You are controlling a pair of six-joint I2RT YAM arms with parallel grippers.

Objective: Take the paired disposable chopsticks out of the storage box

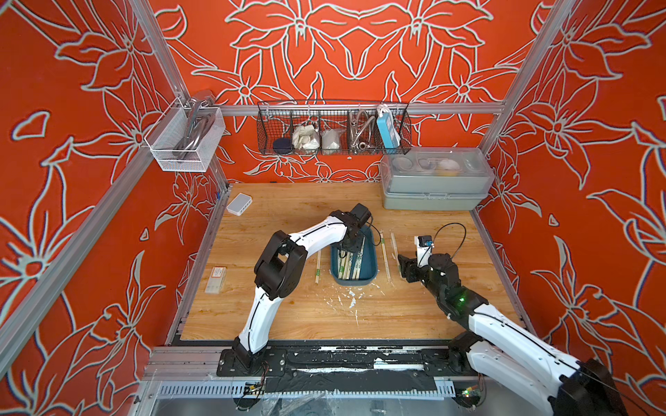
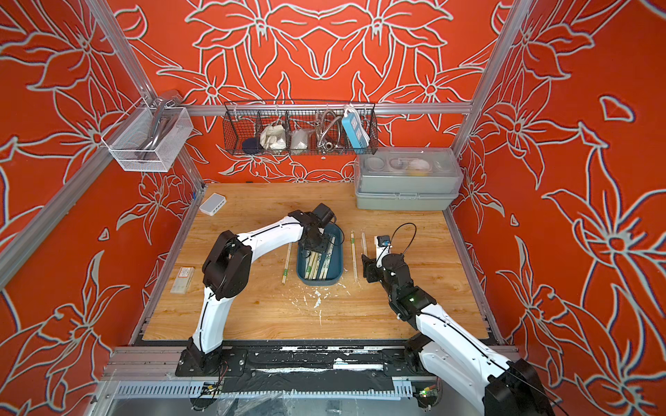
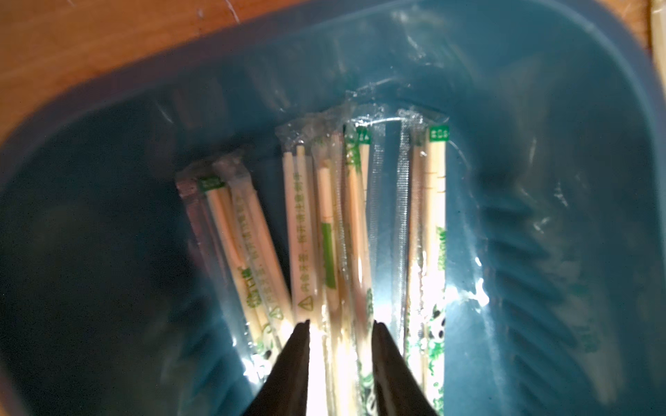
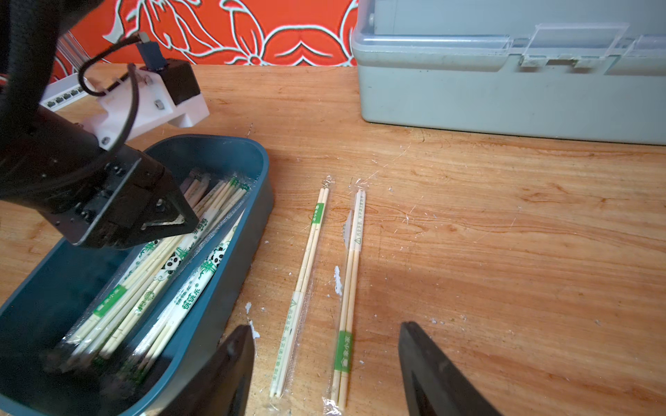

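The blue storage box [image 1: 356, 281] stands mid-table, with several wrapped chopstick pairs [image 3: 426, 263] lying side by side in it. My left gripper reaches down into it, its two fingers apart over the middle pairs [image 3: 326, 242]. Whether the fingertips touch any wrapper cannot be told. Out on the wood, right of the box, lie two wrapped pairs, a nearer one [image 4: 301, 291] and a farther one [image 4: 350, 277]. One more pair [image 1: 318, 267] lies to the left of the box. My right gripper is open above the table on the right, nothing held between its fingers.
A grey lidded case [image 1: 437, 183] occupies the back right. Small white boxes [image 1: 239, 204] sit at the left side. White scraps [image 1: 351, 301] are scattered in front of the storage box. Right of the loose pairs, much bare wood is free.
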